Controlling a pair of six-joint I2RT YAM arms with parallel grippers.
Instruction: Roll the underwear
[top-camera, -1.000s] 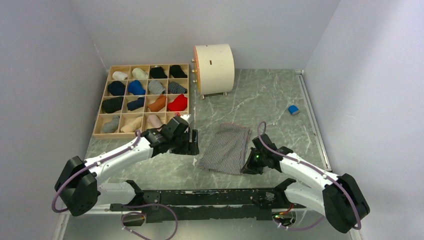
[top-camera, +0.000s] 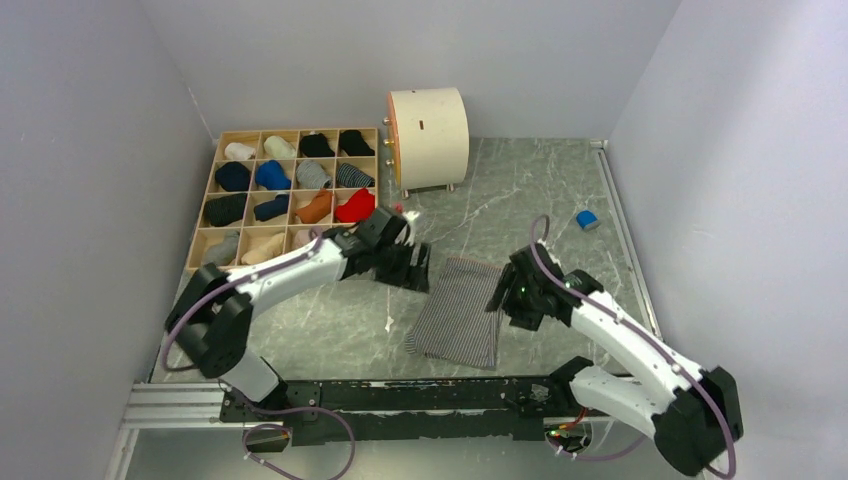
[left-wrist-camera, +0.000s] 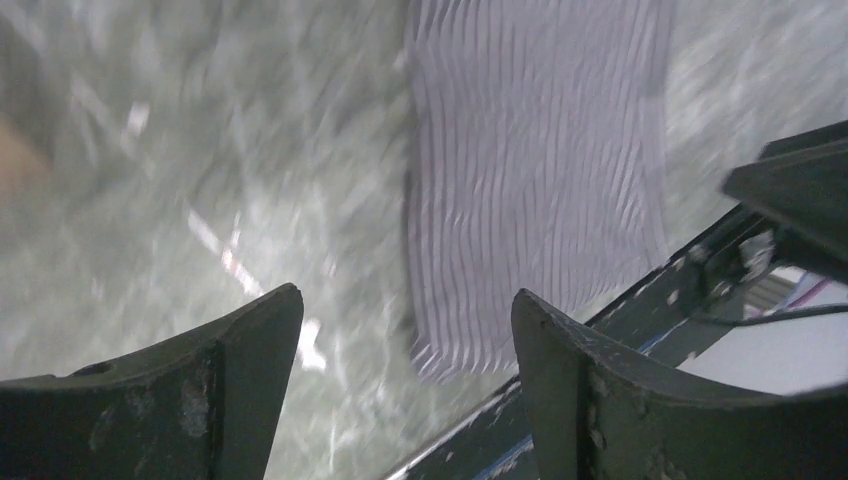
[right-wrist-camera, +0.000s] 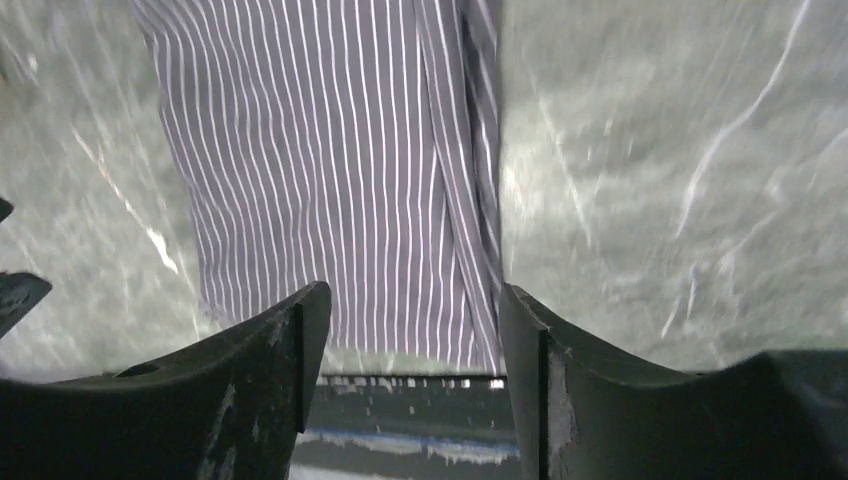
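A grey striped underwear lies spread flat on the marble table, with a folded strip along its right edge in the right wrist view. My left gripper is open in the air at the cloth's upper left. My right gripper is open above the cloth's right edge, nothing between its fingers.
A wooden compartment box of rolled garments stands at the back left. A cream cylinder stands at the back, a small blue object at the right. Table front edge borders the cloth.
My left gripper has moved right toward the cloth. My right gripper has risen from the cloth's lower right corner and moved up the picture. The cloth has shifted slightly toward the front.
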